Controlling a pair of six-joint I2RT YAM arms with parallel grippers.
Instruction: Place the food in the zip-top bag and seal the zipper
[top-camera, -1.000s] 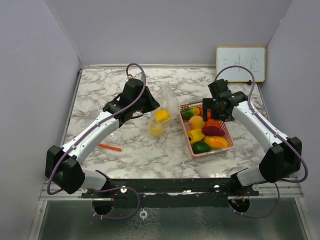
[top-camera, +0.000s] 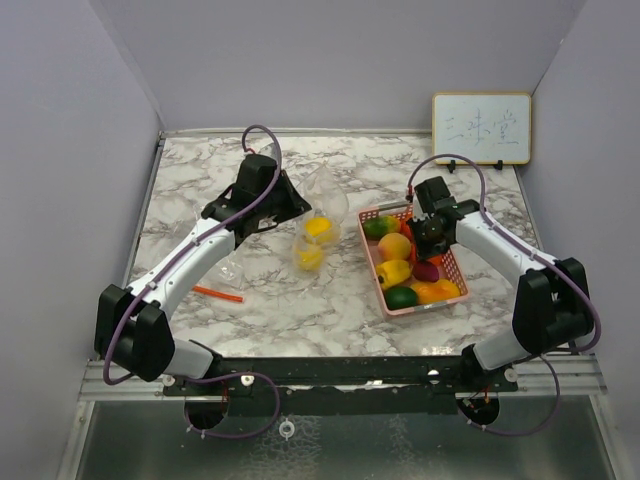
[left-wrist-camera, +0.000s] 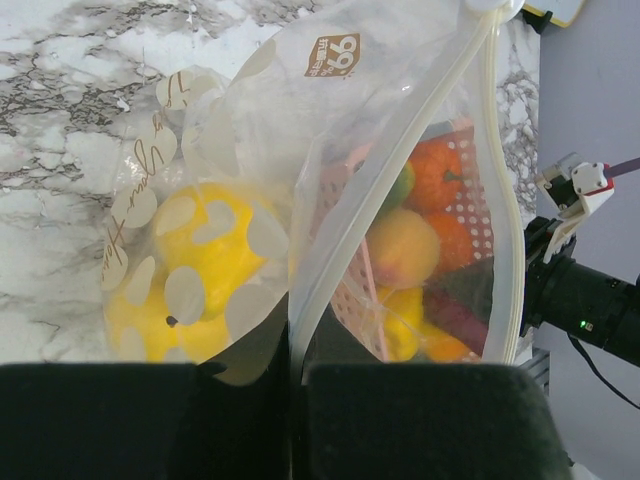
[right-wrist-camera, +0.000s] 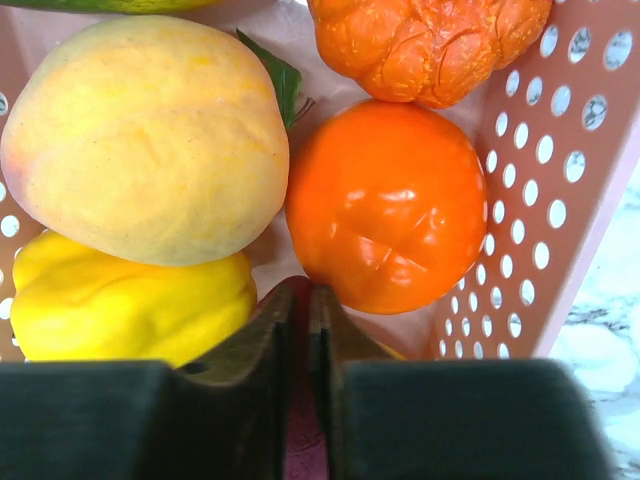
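Note:
My left gripper is shut on the edge of a clear zip top bag (left-wrist-camera: 400, 120), which hangs upright with yellow food (left-wrist-camera: 205, 240) inside. My right gripper is down inside the pink basket (top-camera: 365, 260), fingers close together over a dark red vegetable (right-wrist-camera: 300, 450); whether they grip it cannot be told. Around it lie a peach (right-wrist-camera: 140, 140), an orange tomato (right-wrist-camera: 385, 205), a yellow pepper (right-wrist-camera: 130, 300) and a wrinkled orange fruit (right-wrist-camera: 425, 40).
A whiteboard (top-camera: 480, 120) stands at the back right. An orange strip (top-camera: 215, 293) lies on the left of the table, near more clear plastic. The front middle of the marble table is bare.
My right gripper has moved down into the basket over the red vegetable, and its fingers have drawn together. The left gripper and bag have shifted slightly left.

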